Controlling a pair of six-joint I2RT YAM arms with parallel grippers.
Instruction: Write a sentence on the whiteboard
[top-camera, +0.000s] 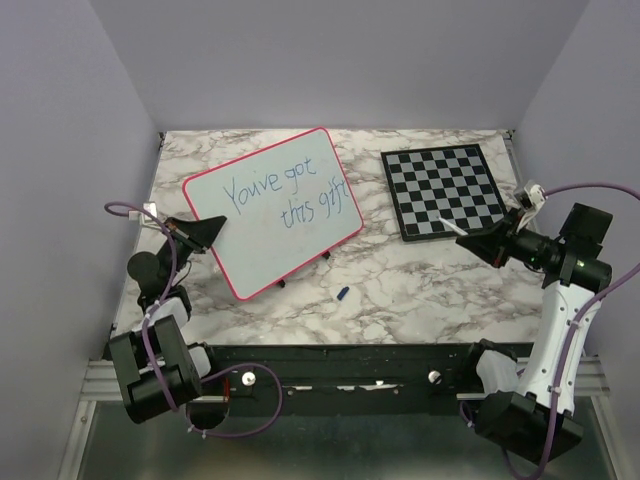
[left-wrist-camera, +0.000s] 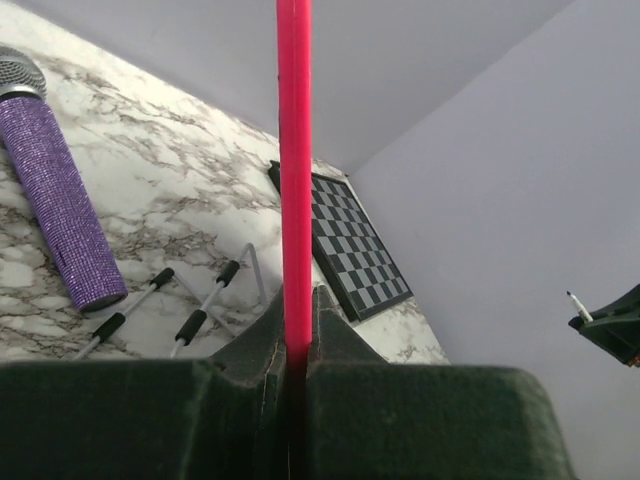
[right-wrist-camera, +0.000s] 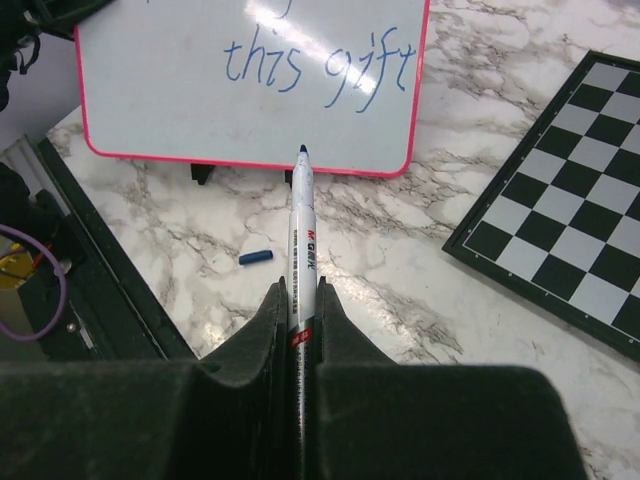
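Observation:
A pink-edged whiteboard (top-camera: 262, 246) reading "You've got this gift" in blue is held up slanted above the table's left. My left gripper (top-camera: 215, 228) is shut on its left edge; in the left wrist view the pink edge (left-wrist-camera: 296, 180) stands upright between the fingers. My right gripper (top-camera: 477, 241) is shut on a white marker (right-wrist-camera: 302, 230), blue tip pointing toward the board, apart from it. A small blue cap (right-wrist-camera: 255, 256) lies on the marble in front of the board.
A checkerboard (top-camera: 446, 192) lies at the back right. A purple microphone (left-wrist-camera: 55, 190) and metal stands with black sleeves (left-wrist-camera: 200, 315) show in the left wrist view. The front middle of the table (top-camera: 410, 300) is mostly clear.

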